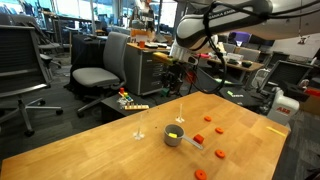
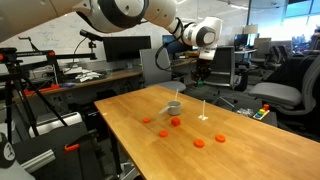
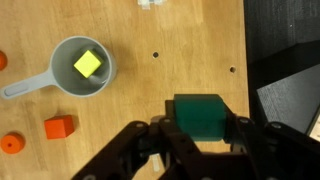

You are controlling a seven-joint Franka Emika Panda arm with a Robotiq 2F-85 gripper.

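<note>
A green block (image 3: 199, 112) sits between the fingers of my gripper in the wrist view, and the fingers are shut on it. The gripper is raised high above the wooden table, clear of the grey pot (image 1: 174, 138). Inside that pot (image 3: 60, 72), which has a handle, lies a yellow block (image 3: 88, 64). Beside it on the table is an orange-red block (image 3: 59, 127). The undersides of the green block and the fingertips are hidden in the exterior views.
Several orange-red discs (image 1: 201, 174) are scattered on the table near the pot. A small white stand (image 2: 204, 112) is upright on the tabletop. Office chairs (image 1: 95, 75) stand beyond the table edge. The near left part of the table (image 1: 80, 158) is bare.
</note>
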